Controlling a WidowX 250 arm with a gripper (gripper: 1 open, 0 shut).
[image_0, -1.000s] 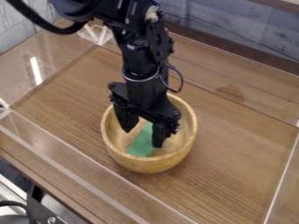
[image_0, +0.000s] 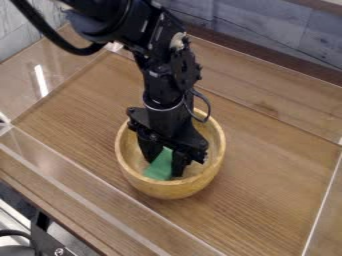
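My black gripper (image_0: 163, 150) reaches down into a round tan bowl (image_0: 174, 189) at the middle of the view. A green object (image_0: 159, 168) lies in the bowl, between and partly behind the black fingers. The fingers have closed in around it; the contact is partly hidden by the gripper's own body.
The bowl stands on a wooden table (image_0: 267, 200), which is clear to the right and to the left. A grey wall is at the back, and dark cables show at the lower left corner.
The gripper has moved down deeper into the bowl, and its fingers have come together over the green object, hiding more of it.
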